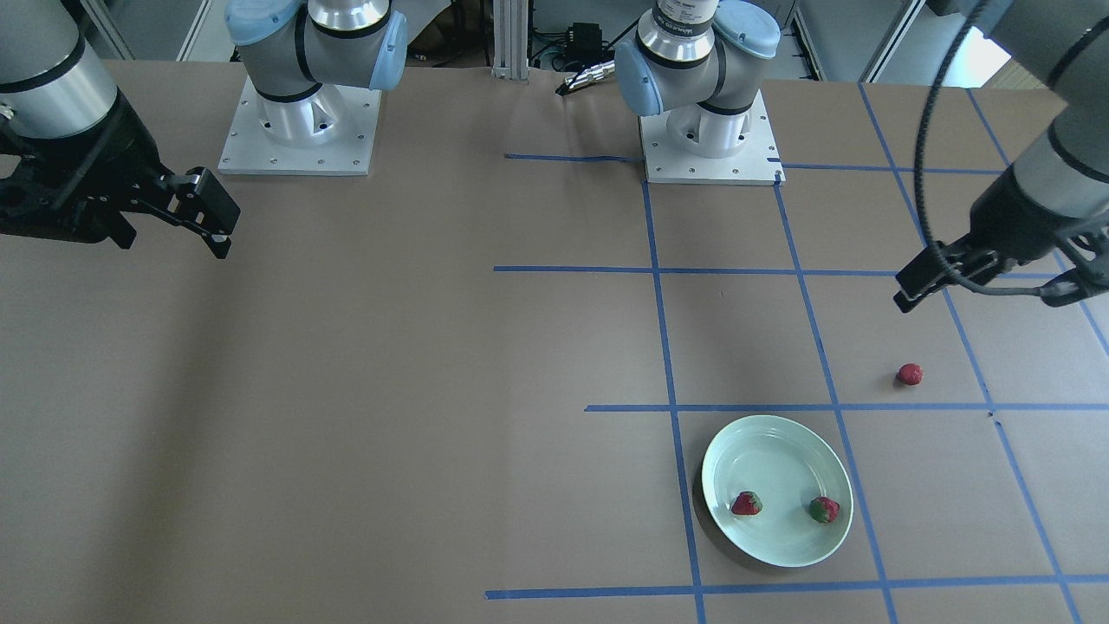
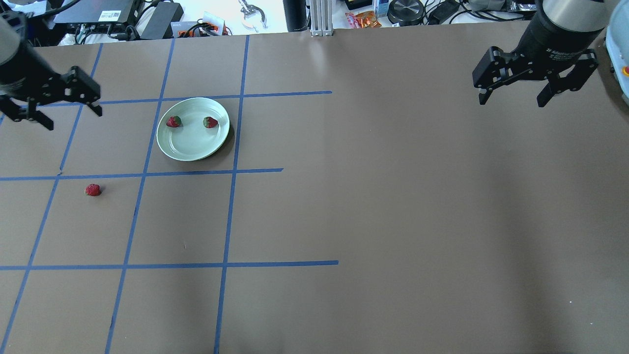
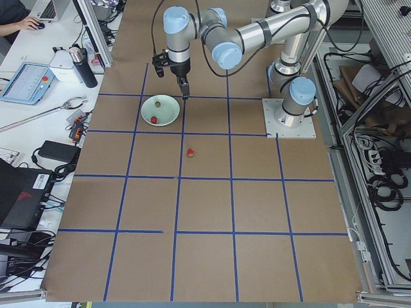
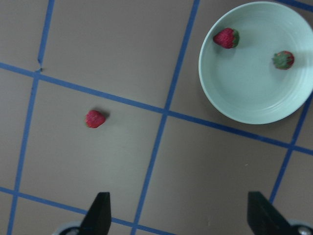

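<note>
A pale green plate point(image 1: 776, 468) holds two strawberries point(image 1: 746, 503); a third strawberry point(image 1: 910, 373) lies alone on the gridded table, seen also in the left wrist view point(image 4: 95, 119). My gripper point(image 2: 72, 121) is high at the upper left of the top view, left of the plate point(image 2: 192, 144) and above the table. Its two fingers are spread wide at the bottom of the left wrist view, with nothing between them.
Another black gripper point(image 2: 511, 98) hangs at the top right of the top view. Other arms stand on white base plates point(image 1: 665, 166) at the back. The middle and near part of the table is clear.
</note>
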